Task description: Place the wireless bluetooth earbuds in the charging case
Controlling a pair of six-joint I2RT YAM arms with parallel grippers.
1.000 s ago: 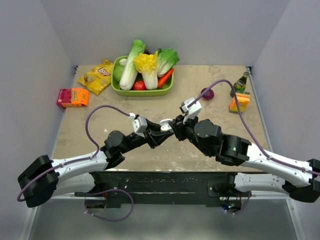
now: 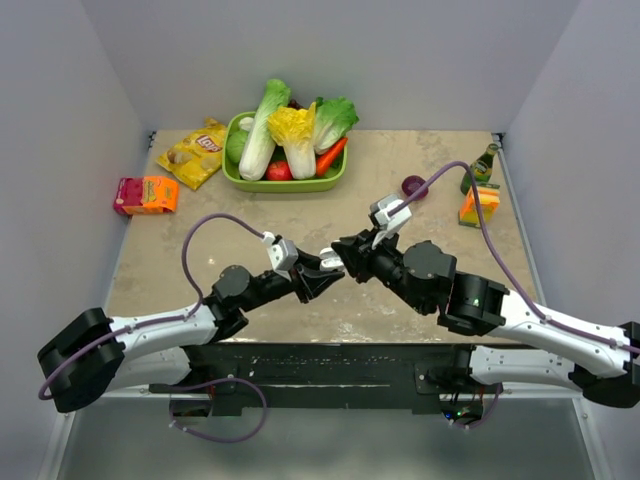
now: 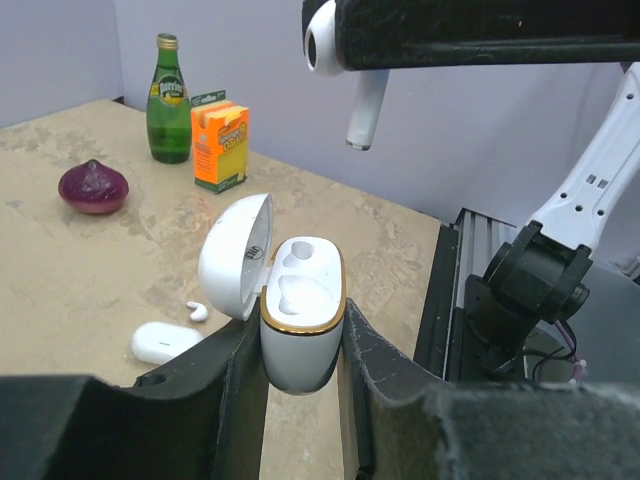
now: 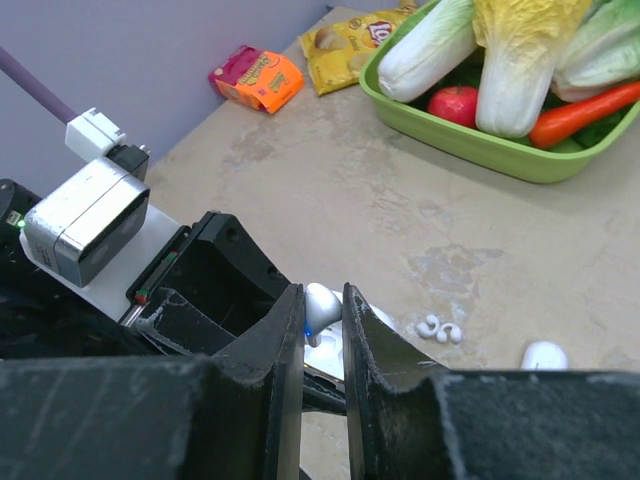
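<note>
My left gripper is shut on the white charging case (image 3: 300, 300), whose lid (image 3: 230, 255) stands open over two empty-looking wells. Above and right of it in the left wrist view, my right gripper holds a white earbud (image 3: 365, 110), stem hanging down. In the right wrist view that earbud (image 4: 321, 305) sits between the shut fingertips of my right gripper, with the case partly hidden behind it. In the top view both grippers meet over the middle of the table.
Small white pieces (image 4: 440, 328) and a white oblong object (image 4: 543, 358) lie on the table. A green vegetable basket (image 2: 250, 183), snack bags (image 2: 192, 150), an onion (image 3: 93, 188), a bottle (image 3: 168, 110) and a juice carton (image 3: 220, 145) stand toward the back and sides.
In the top view my right gripper has moved slightly up and left, and my left gripper and arm have shifted slightly right. Both still hold their things.
</note>
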